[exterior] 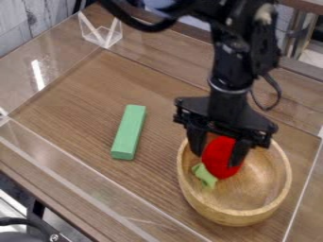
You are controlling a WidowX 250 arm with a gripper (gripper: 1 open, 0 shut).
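Note:
My dark gripper (212,128) reaches down from the top of the view over a wooden bowl (265,196) at the lower right. Its fingers are spread around the upper part of a red object (221,154), which sits in the bowl with a small light green piece (205,175) at its lower left. Whether the fingers touch the red object is unclear.
A green bar (127,131) lies on the wooden table (63,151), left of the bowl. A white wire-like holder (100,28) stands at the back left. The table's left part is mostly clear.

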